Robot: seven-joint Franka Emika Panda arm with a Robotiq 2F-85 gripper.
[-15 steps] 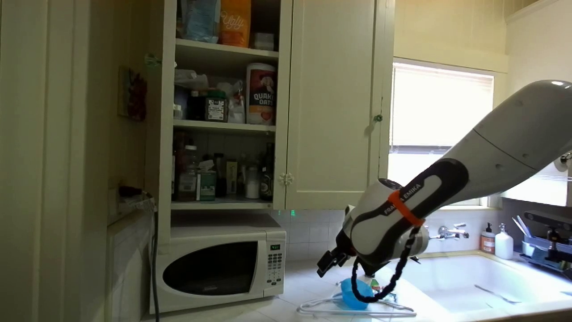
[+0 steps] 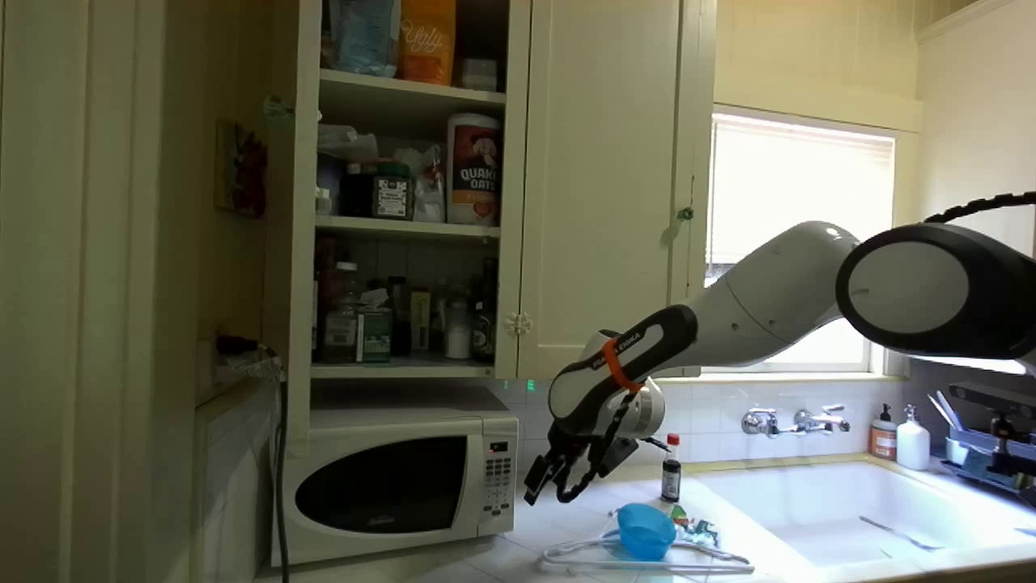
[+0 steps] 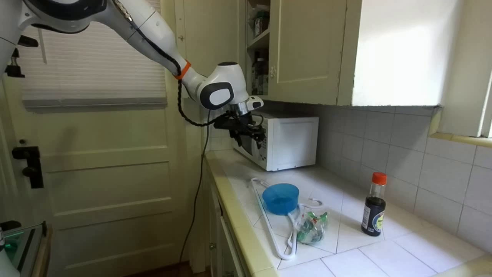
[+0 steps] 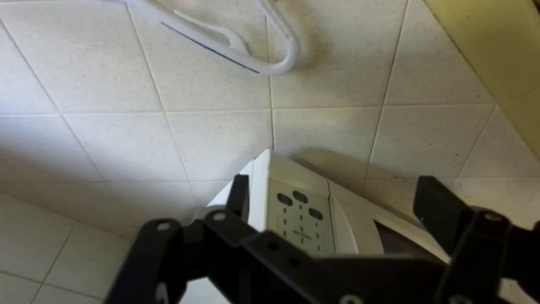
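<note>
My gripper is open, its two black fingers wide apart with nothing held between them. Through the gap, the wrist view shows the corner of the white microwave (image 4: 298,218), its keypad and part of its door below. In exterior view 1 the gripper (image 2: 545,482) hangs to the right of the microwave (image 2: 388,486), above the counter. A blue bowl (image 3: 280,197) rests by a white hanger (image 3: 272,231) on the tiled counter, apart from the gripper. Beside them lies a clear and green plastic bag (image 3: 313,228).
A red-capped dark sauce bottle (image 3: 374,210) stands near the tiled wall. Overhead, the cabinet (image 2: 408,228) shows open shelves full of packages and jars. The sink (image 2: 874,495) lies to the right. Bare counter tiles (image 3: 392,258) are free at the front.
In exterior view 1 my arm has moved left, and the gripper is nearer the microwave. The sauce bottle and more of the blue bowl now show. The counter objects look unmoved.
</note>
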